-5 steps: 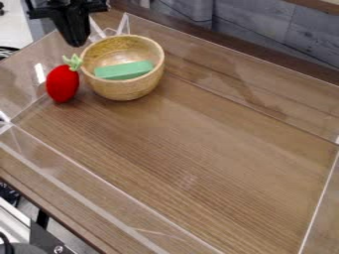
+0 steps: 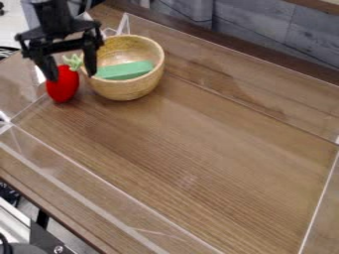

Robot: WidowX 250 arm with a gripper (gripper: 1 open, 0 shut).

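Observation:
My gripper [image 2: 58, 62] is open and hangs low at the upper left, its fingers over a red object [image 2: 61, 87] that lies beside a wooden bowl [image 2: 133, 85]. A green block [image 2: 127, 71] lies inside the bowl. A small pale green piece at the top of the red object is partly behind the gripper.
The wooden table [image 2: 212, 159] is clear across the middle, right and front. Its left edge shows at the lower left, with dark floor and cables beyond it.
The gripper has come down from the top edge of the view toward the red object. The bowl, block and red object look unmoved.

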